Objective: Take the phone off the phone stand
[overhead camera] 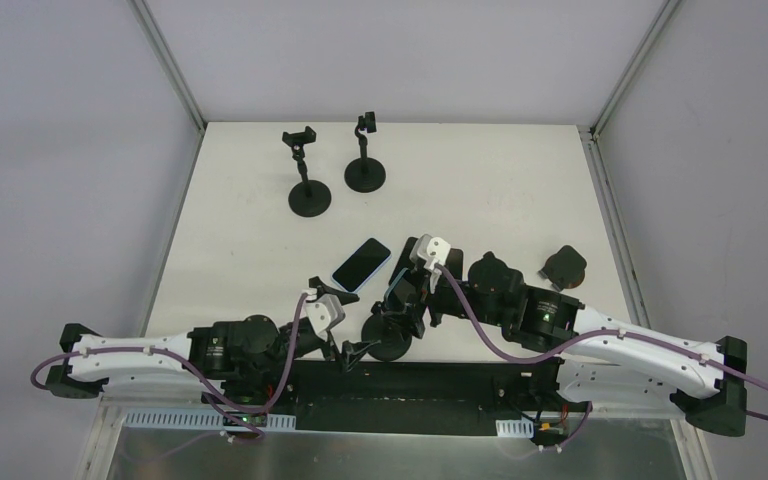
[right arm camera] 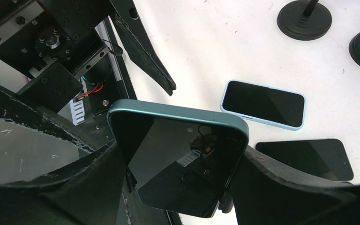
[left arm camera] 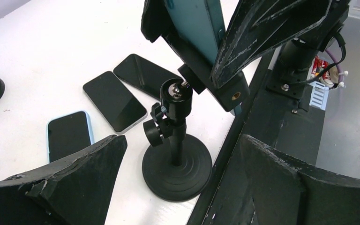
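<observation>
A teal phone [right arm camera: 178, 159] sits at the black phone stand [left arm camera: 176, 173] at the front edge of the table. My right gripper [overhead camera: 405, 300] is shut on this phone, which fills the space between its fingers in the right wrist view; in the left wrist view the phone [left arm camera: 197, 23] is at the stand's holder, above the ball joint. My left gripper stands open just left of the stand, its fingers either side of the stand's post in its wrist view, apparently not touching it.
Several phones lie flat behind the stand, including a light-blue one [overhead camera: 360, 264]. Two other stands [overhead camera: 309, 200] [overhead camera: 365, 176] stand at the back, and a dark stand [overhead camera: 564, 268] is at the right. The back right of the table is clear.
</observation>
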